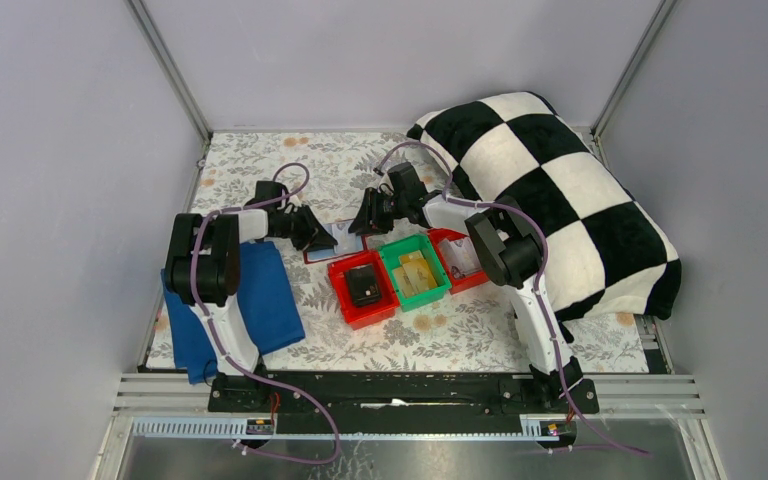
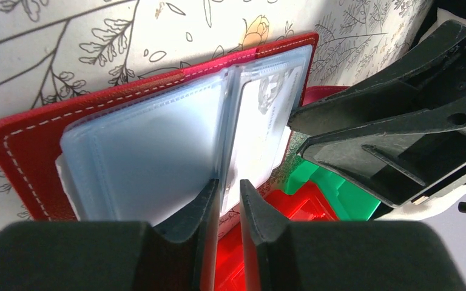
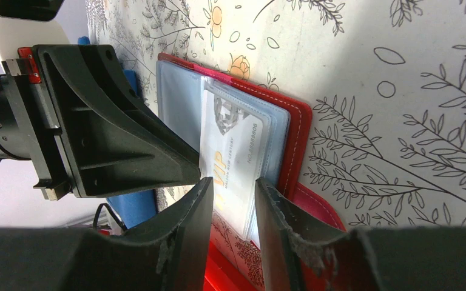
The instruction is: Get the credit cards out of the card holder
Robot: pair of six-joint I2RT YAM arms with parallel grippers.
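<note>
The red card holder (image 2: 27,130) lies spread on the table, its clear sleeves (image 2: 151,145) showing. A white VIP card (image 3: 233,154) sits in the sleeve on the right-hand side. My left gripper is over the fold beside that card, its fingers parted by a narrow gap and nothing clearly held. At the card's right end my right gripper is open, fingers on either side of the card's lower part in its view. Whether any fingertip touches the card or sleeve I cannot tell.
In front of the holder stand a red bin (image 1: 361,318) with a dark item, a green bin (image 1: 428,297) with yellowish cards, and another red bin (image 1: 472,281). Blue cloth (image 1: 270,300) lies left; a checkered cushion (image 1: 570,190) fills the right. Behind the holder the table is clear.
</note>
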